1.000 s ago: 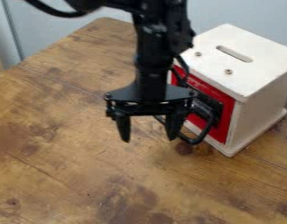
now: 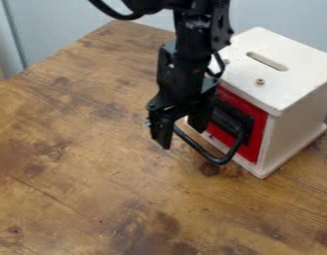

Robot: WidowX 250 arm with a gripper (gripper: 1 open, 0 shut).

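Note:
My black gripper [image 2: 174,124] hangs pointing down just left of the front of a white box [image 2: 279,75] with a red front panel [image 2: 253,141]. It is open, seen side-on, with its fingertips low beside the box. A black handle bar [image 2: 209,155] sticks out from the red front and loops down near the table. Part of the red front is hidden behind the gripper and arm.
The wooden table [image 2: 73,159] is clear to the left and in the foreground. A pale wall stands behind it.
My gripper has turned about its vertical axis, from both fingers spread across the view to a side-on view. The box has not visibly moved.

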